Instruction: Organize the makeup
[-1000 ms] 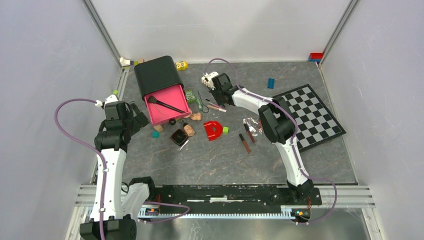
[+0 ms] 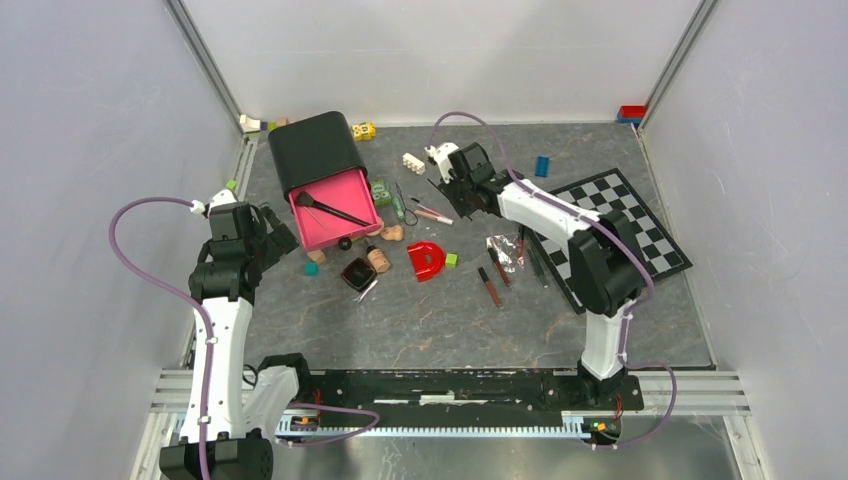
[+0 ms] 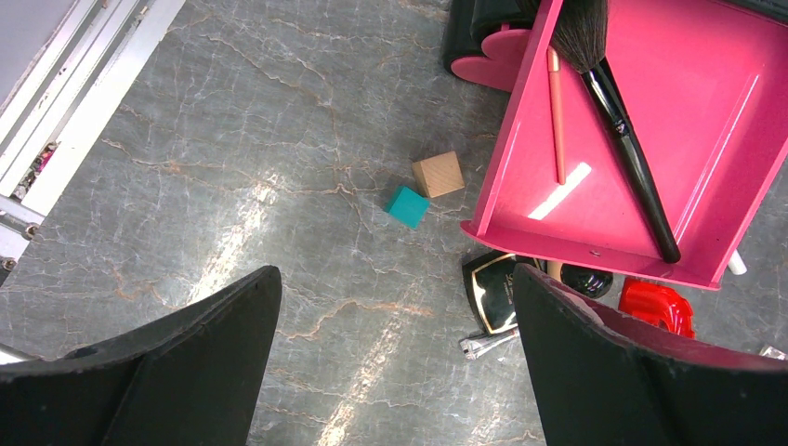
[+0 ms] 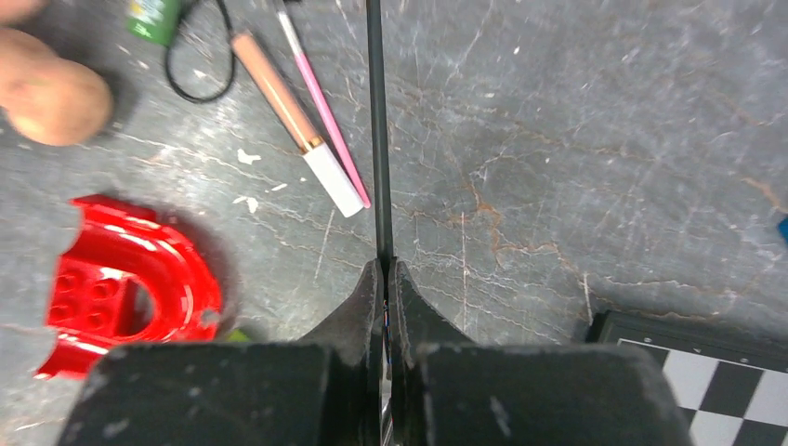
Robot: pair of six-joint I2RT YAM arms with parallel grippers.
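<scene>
In the right wrist view my right gripper is shut on a thin black makeup brush (image 4: 378, 130), whose handle points away from the fingertips. To the left lie a peach lip gloss tube (image 4: 279, 93) with a white cap and a pink-handled brush (image 4: 330, 125). The pink drawer (image 2: 330, 232) of the black box (image 2: 318, 150) is pulled out. A large black brush (image 3: 627, 149) and a slim pencil-like stick (image 3: 558, 121) lie inside it. Beside the drawer my left gripper stands open, nothing between its fingers. A dark compact (image 2: 358, 275) sits in front of the drawer.
A red toy piece (image 2: 426, 261) and a green block (image 2: 451, 260) lie mid-table. Several dark pencils rest near a clear packet (image 2: 508, 252). The checkered board (image 2: 632, 225) fills the right side. Open table shows at the front.
The left arm has stayed still.
</scene>
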